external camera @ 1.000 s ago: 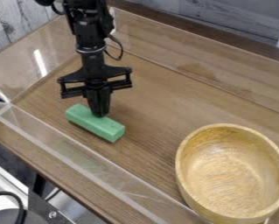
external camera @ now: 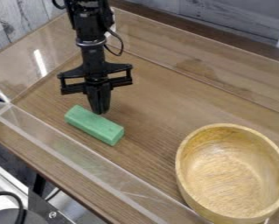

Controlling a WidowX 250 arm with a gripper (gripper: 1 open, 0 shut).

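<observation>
The black gripper [external camera: 98, 94] hangs over the wooden table, shut, its tip just behind and above a green rectangular block [external camera: 94, 125]. The block lies flat at a slant, with a gap showing between it and the gripper. Nothing shows between the fingers.
A large tan round bowl [external camera: 229, 166] stands at the front right of the table [external camera: 188, 87]. A clear strip runs along the front left edge, with cables beyond it. The middle and back of the table are free.
The gripper has risen slightly and moved back, away from the green block. The block lies in about the same place.
</observation>
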